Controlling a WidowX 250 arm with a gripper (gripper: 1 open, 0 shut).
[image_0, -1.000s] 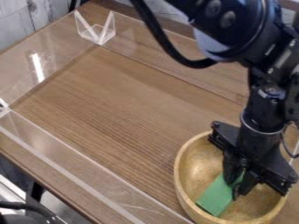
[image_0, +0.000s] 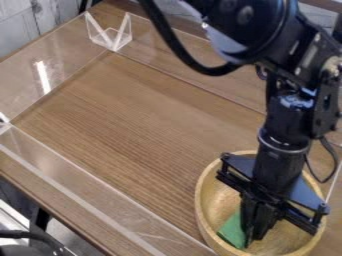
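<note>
My black gripper (image_0: 267, 205) reaches down into a tan round bowl (image_0: 214, 190) at the lower right of the view, over a green object (image_0: 233, 231) lying in the bowl. The gripper's body covers much of the bowl and part of the green object.
The wooden table (image_0: 120, 130) is clear across the middle and left. A clear V-shaped plastic piece (image_0: 110, 31) stands at the back left. Black cables show at the bottom left corner.
The fingers of my gripper missed the green object as they closed, and there is nothing between them now. My gripper has moved left and down within the bowl, now covering more of the green object.
</note>
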